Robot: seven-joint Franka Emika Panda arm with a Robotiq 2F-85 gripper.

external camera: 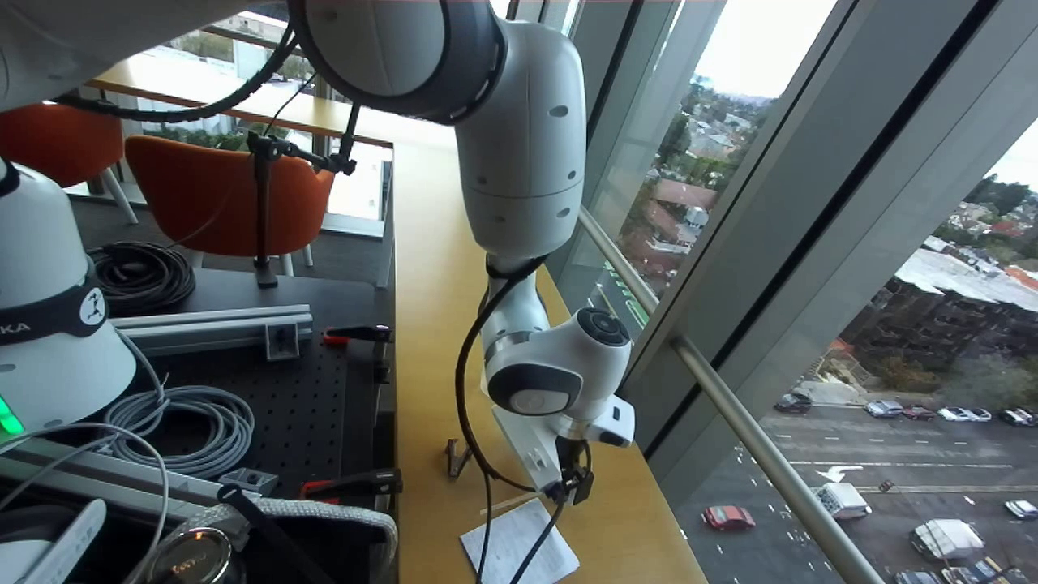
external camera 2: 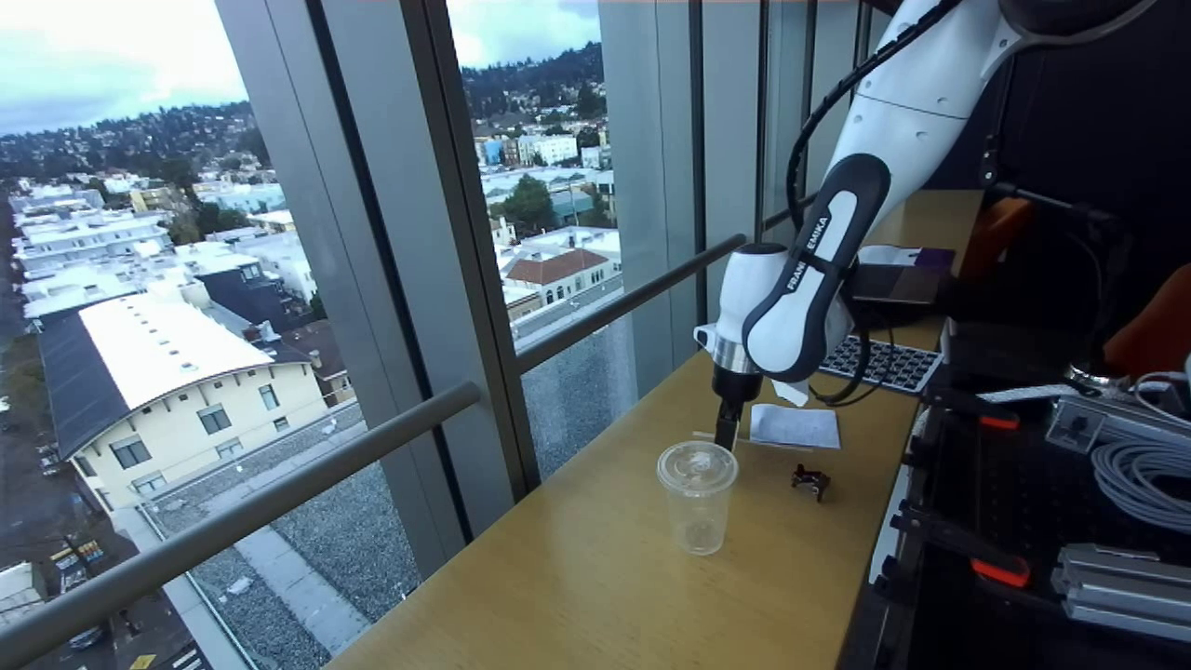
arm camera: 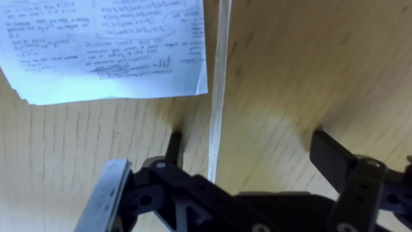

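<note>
My gripper is open just over the wooden table, its fingertips on either side of a thin clear straw (arm camera: 218,96) without gripping it. The straw runs between the two fingers, nearer the left one in the wrist view. Exterior view 2 shows the gripper (external camera 2: 726,434) pointing down just behind a clear plastic cup (external camera 2: 700,508) with a lid, standing upright. In that view the straw (external camera 2: 782,446) lies flat, partly hidden behind the fingers. Exterior view 1 has the straw (external camera: 508,504) beside the gripper (external camera: 572,491).
Handwritten paper (arm camera: 116,50) lies beside the straw. A small dark clip-like object (external camera 2: 810,481) rests on the table (external camera 2: 625,592) right of the cup. A keyboard (external camera 2: 888,363) lies farther back. A metal rail (external camera 2: 368,475) and windows border one side. The table's front is clear.
</note>
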